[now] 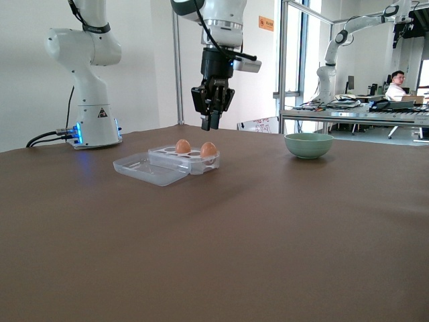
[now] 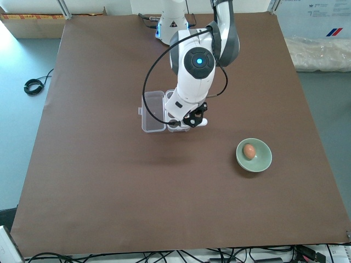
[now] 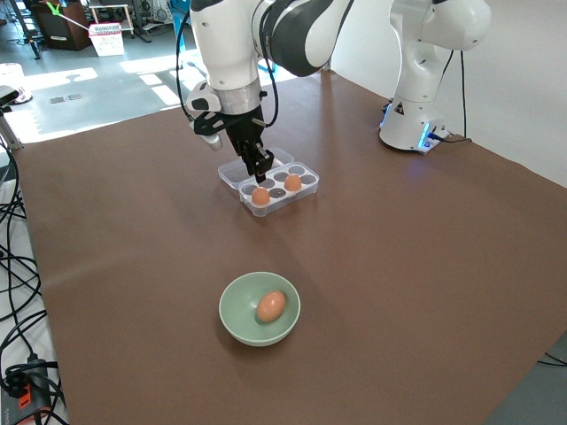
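My black gripper hangs above a clear plastic egg carton, whose lid lies open. The top view shows two brown eggs in it, one on the left and one on the right. I cannot make out whether the gripper is open or shut; no egg shows in it. A pale green bowl stands apart to the right in the left view, with a brown egg lying inside it.
The brown table is largely clear around the bowl and carton. The robot's white base stands behind the carton, and cables run beside the table's edge.
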